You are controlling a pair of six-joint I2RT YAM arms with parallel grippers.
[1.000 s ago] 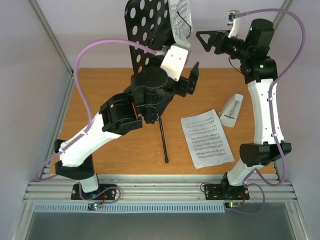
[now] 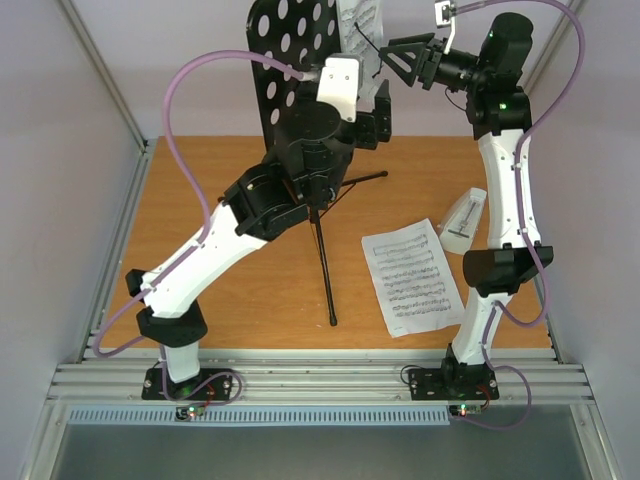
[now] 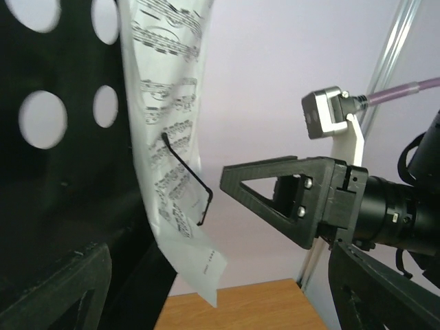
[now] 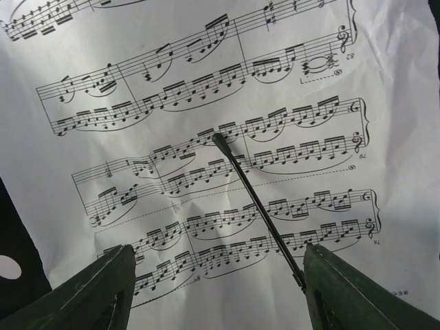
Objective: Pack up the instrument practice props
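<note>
A black perforated music stand (image 2: 290, 35) rises at the back in the top view, its thin leg (image 2: 326, 280) reaching down over the table. Sheet music (image 3: 175, 103) hangs on its face, the lower corner curling away. A thin black page-holder arm (image 4: 254, 196) crosses that sheet in the right wrist view. My left gripper is open beside the stand, with nothing visible between its fingers. My right gripper is open too, facing the sheet; the holder's lower end appears close to its right finger (image 4: 344, 292), contact unclear.
A loose music page (image 2: 412, 278) lies flat on the wooden table (image 2: 230, 320). Behind it to the right is a pale wedge-shaped object (image 2: 462, 220). The table's front left is clear apart from the left arm above it.
My right gripper has moved left, closer to the sheet and holder. The left arm has shifted and turned, baring more of the stand's legs. The loose page stays put.
</note>
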